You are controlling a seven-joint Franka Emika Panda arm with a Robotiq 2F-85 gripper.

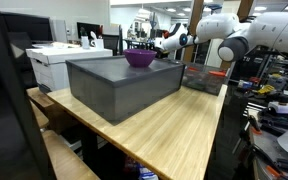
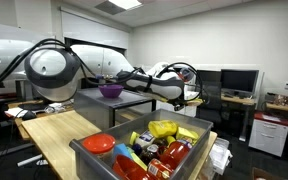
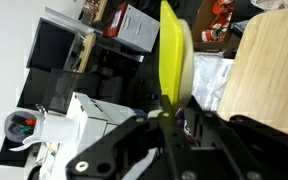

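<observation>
In the wrist view, a long yellow object (image 3: 172,55) rises from between the fingertips of my gripper, which is shut on it. Its near end is hidden by the fingers. In exterior view 1, the gripper is small and dark at the far end of the outstretched white arm (image 1: 176,38), beyond the grey box; the held object cannot be made out there. A purple bowl (image 1: 141,57) sits on top of the grey box (image 1: 124,92), apart from the gripper. The same bowl (image 2: 111,90) shows at left in exterior view 2.
An open grey bin (image 2: 96,165) holds several red, yellow and blue items. Clear wooden tabletop (image 1: 164,135) lies in front of the grey box. White cabinets (image 1: 54,70) and desks with monitors (image 2: 239,82) stand around the room.
</observation>
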